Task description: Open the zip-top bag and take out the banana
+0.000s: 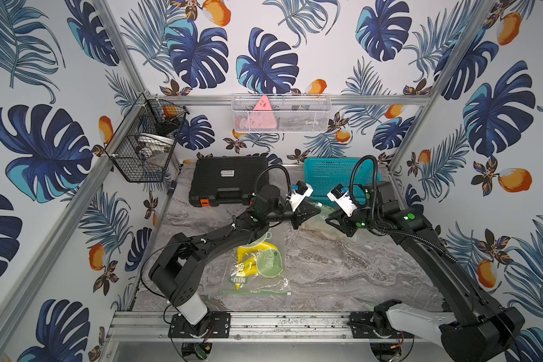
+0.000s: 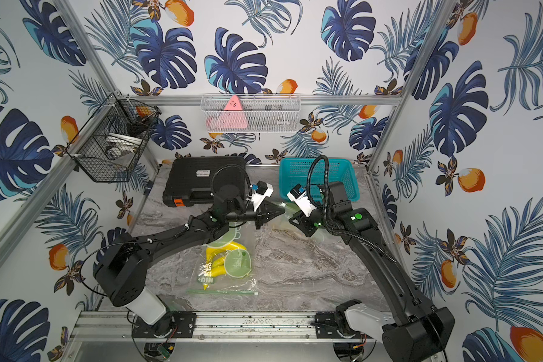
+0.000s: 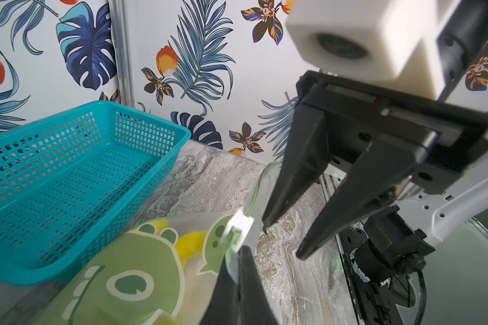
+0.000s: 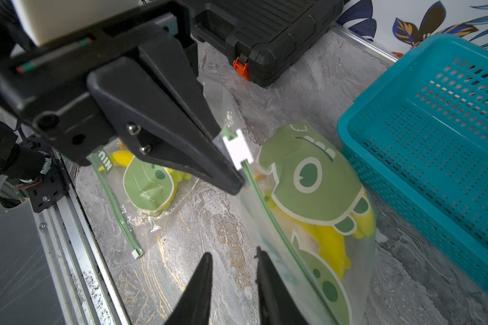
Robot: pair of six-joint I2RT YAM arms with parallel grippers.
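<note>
A clear zip top bag [image 4: 320, 181] printed with green cartoon faces hangs by its zip corner; yellow banana shapes [image 4: 333, 249] show inside. My left gripper is shut on the bag's zip edge, close to its white slider [image 4: 237, 149]. My right gripper stands part open just across from it, its dark fingers [image 3: 303, 157] apart with nothing between them. The zip strip's green line runs from the slider; how far its lips are parted cannot be told. In the top left view the arms partly hide this bag.
A second clear bag [image 1: 253, 268] with yellow fruit lies flat at front left, under the left arm. Behind stand a black case [image 1: 228, 181] and a teal basket [image 1: 325, 175], the basket close to the held bag. The front right tabletop is bare.
</note>
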